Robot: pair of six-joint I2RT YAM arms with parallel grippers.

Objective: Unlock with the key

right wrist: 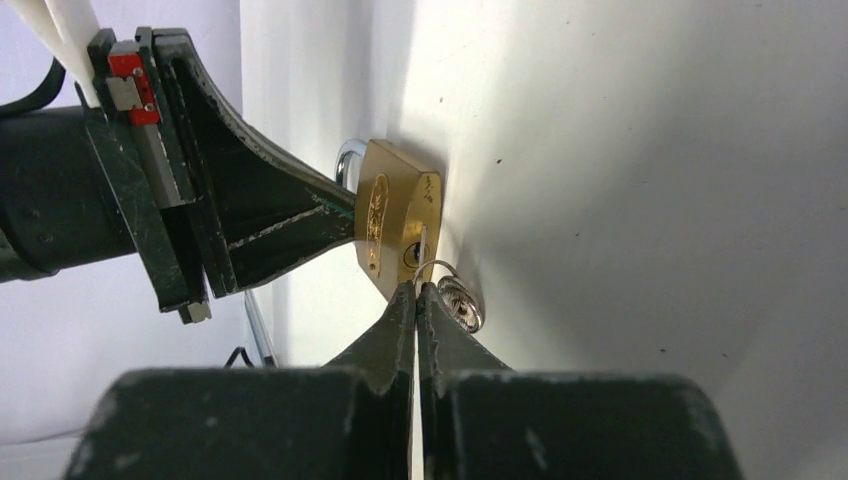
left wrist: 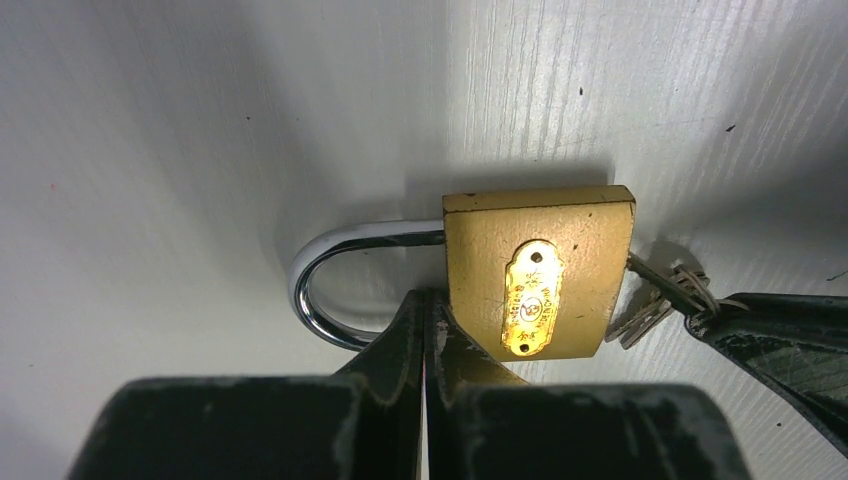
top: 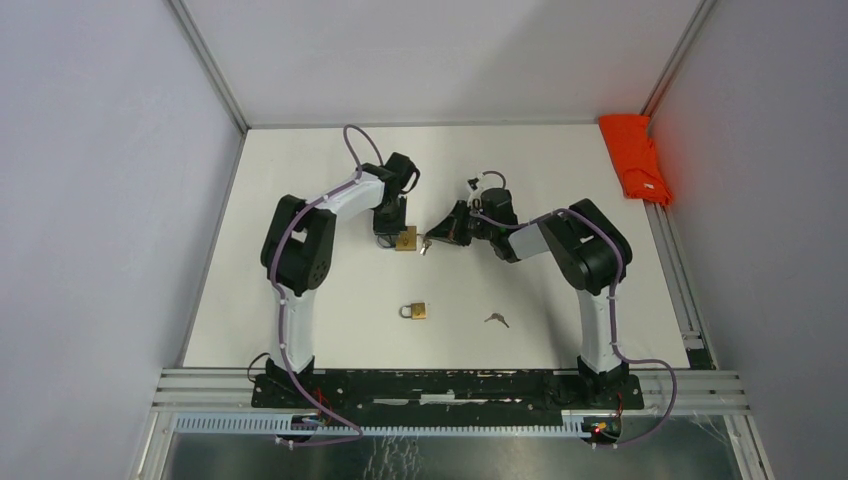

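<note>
A brass padlock point(left wrist: 540, 275) with a steel shackle lies on the white table, its labelled face showing in the left wrist view. My left gripper is shut, its tips against or just over the lock body's shackle end, with nothing visible between them. From the opposite side, my right gripper is shut on a thin key point(right wrist: 422, 243), pointed at the keyhole end point(right wrist: 411, 255). The key blade point(left wrist: 652, 273) meets the body's edge in the left wrist view; whether its tip is inside the keyhole I cannot tell. A ring with spare keys point(left wrist: 650, 315) dangles beside it.
Nearer the front of the table lie a second, smaller padlock point(top: 418, 311) and a loose pair of keys point(top: 497, 319). A folded orange cloth point(top: 635, 157) rests at the far right corner. Open table surrounds the lock.
</note>
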